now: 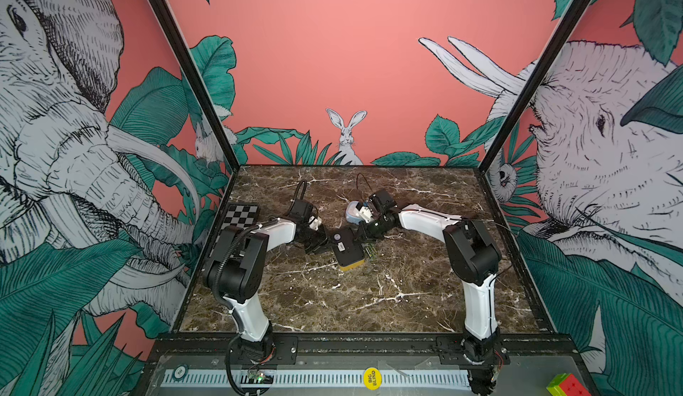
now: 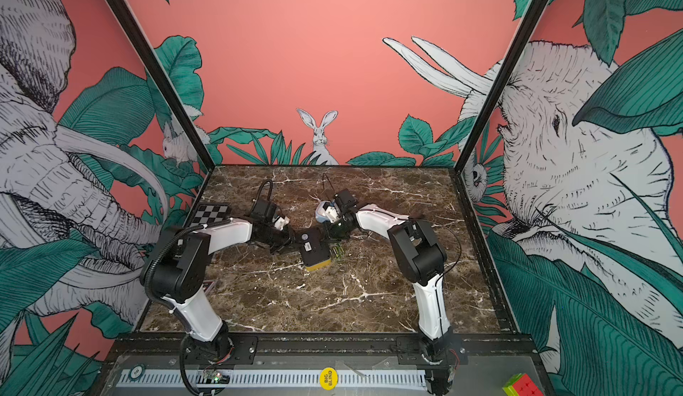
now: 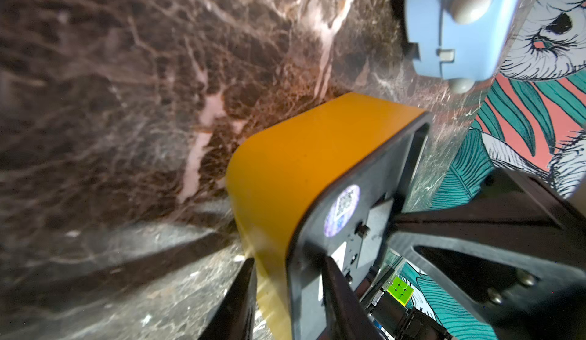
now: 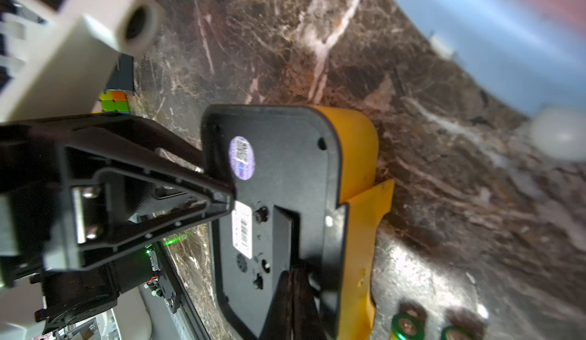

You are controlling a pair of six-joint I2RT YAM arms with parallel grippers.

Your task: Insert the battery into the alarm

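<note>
The alarm point(image 1: 347, 248) has a yellow body and a black back, and rests mid-table between both arms. In the left wrist view my left gripper is shut on the alarm's edge, one finger outside the yellow wall and the other over the black back. Against the alarm's black back point(image 4: 274, 150), beside a raised dark strip, are the tips of my right gripper. It is shut, its fingers together with nothing seen between them. Two green-ended batteries point(image 4: 407, 325) stand on the table right of the alarm in the right wrist view, cut off by the frame's bottom.
Just behind the alarm sits a rounded light-blue object point(image 4: 488, 47) with white knobs, close to the right gripper. A checkered board point(image 1: 240, 216) lies at the far left. The table's front half point(image 1: 355, 303) is clear.
</note>
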